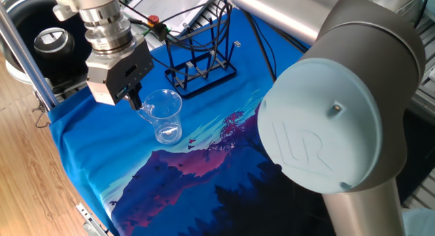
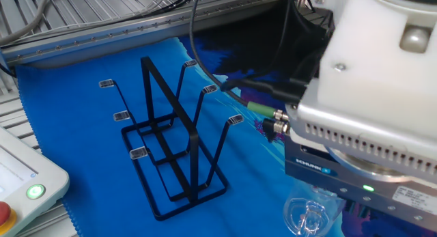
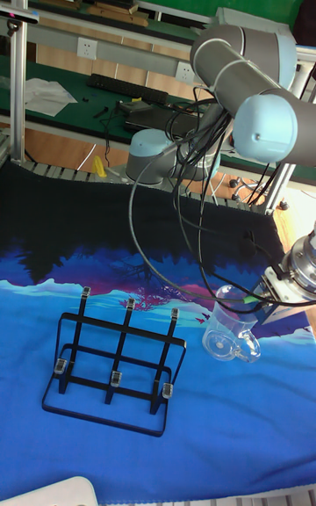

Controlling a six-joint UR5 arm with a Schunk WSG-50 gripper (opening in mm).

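Observation:
A clear glass cup with a handle point(image 1: 167, 118) stands on the blue printed cloth, its wide mouth upward in the first exterior view. Right by the handle are the dark fingertips of my gripper point(image 1: 136, 102), coming down from the upper left. Whether they touch the handle, and how far apart they are, does not show. In the second exterior view, the gripper's body hides part of the cup point(image 2: 308, 215) and the fingers are out of sight. The third view has the cup point(image 3: 230, 329) beside the gripper's body at the right edge.
A black wire rack point(image 2: 193, 155) with several upturned, clear-tipped arms is empty on the cloth point(image 3: 215, 422). Cables droop from the arm over and near it. A teach pendant point(image 2: 27, 186) lies at the cloth's edge. Open cloth surrounds the rack's front side.

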